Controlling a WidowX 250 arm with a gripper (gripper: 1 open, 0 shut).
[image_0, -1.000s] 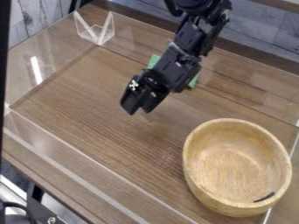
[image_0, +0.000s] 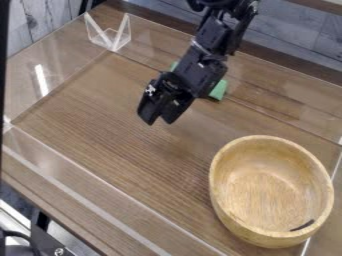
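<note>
My black gripper (image_0: 163, 100) hangs over the middle of the wooden floor (image_0: 94, 150) of the workspace, its fingers apart. Nothing shows clearly between them. Behind the arm, to its right, a green object (image_0: 214, 86) is partly hidden.
A large tan bowl (image_0: 267, 168) stands at the lower right with a small dark item inside. A clear plastic container (image_0: 110, 30) sits at the back left. The left and lower middle of the floor are bare.
The arm and gripper have shifted slightly up and back over the last second. The bowl and other objects look unchanged.
</note>
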